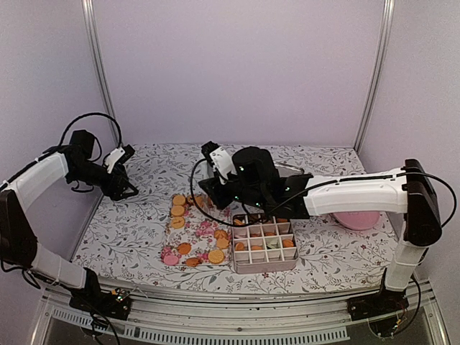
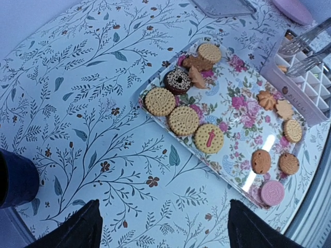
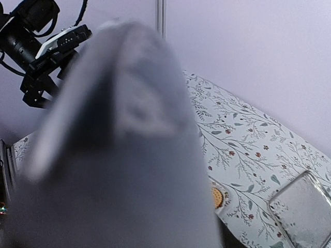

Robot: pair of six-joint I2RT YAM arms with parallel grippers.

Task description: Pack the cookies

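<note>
A floral tray [image 2: 232,155] holds round, pink, chocolate and shaped cookies. To its right is a white compartment box [image 1: 264,264] with cookies in several cells. My right gripper [image 1: 214,194] hangs over the back right of the tray, holding a pair of metal tongs; in the right wrist view they fill the middle as a blur. My left gripper [image 1: 118,188] is open and empty, raised at the left of the table, its fingertips along the bottom of the left wrist view.
An empty metal tray [image 3: 302,212] lies at the back, partly behind the right arm in the top view. A pink plate [image 1: 357,219] sits at the right. The table's left and back left are clear except for a dark blue container at the edge.
</note>
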